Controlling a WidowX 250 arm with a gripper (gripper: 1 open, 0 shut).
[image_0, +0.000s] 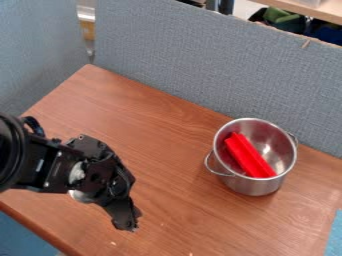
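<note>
The black gripper (123, 212) is low over the wooden table (160, 110) at the lower left, angled down toward its surface; its fingers are dark and partly overlap in this view, with nothing visible held. A steel pot (269, 183) with side handles stands at the right, well apart from the gripper. Inside it lies a long red object (250, 156), tilted diagonally.
Grey padded walls (201, 60) border the table at the back and left. The middle of the table between gripper and pot is bare. Shelving with dark items is behind the back wall at the top right.
</note>
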